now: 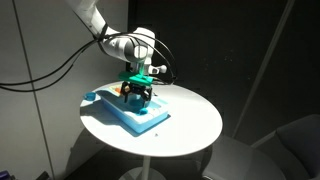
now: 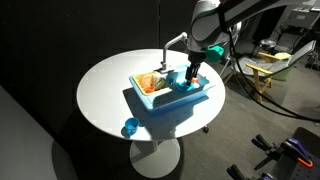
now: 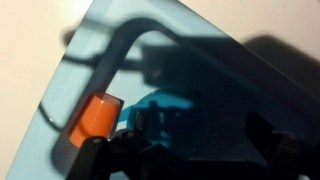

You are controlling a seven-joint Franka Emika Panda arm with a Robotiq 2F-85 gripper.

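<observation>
A light blue bin (image 2: 148,103) rests on the round white table, also seen as the blue bin (image 1: 143,126) in exterior view 1. Inside it, an orange object (image 3: 97,116) lies along the wall in the wrist view, beside a round blue item (image 3: 172,121) that is deep in shadow. My gripper reaches down over the bin with its fingers (image 3: 263,135) spread wide and nothing visibly held. In exterior view 2 the gripper (image 2: 190,78) is at the bin's right part. How close the fingertips are to the blue item is hard to tell.
A small blue cup (image 2: 130,127) stands on the table outside the bin, near the edge. Around the bin, the white tabletop (image 2: 100,88) is mostly bare. A wooden chair (image 2: 262,72) stands behind, off the table.
</observation>
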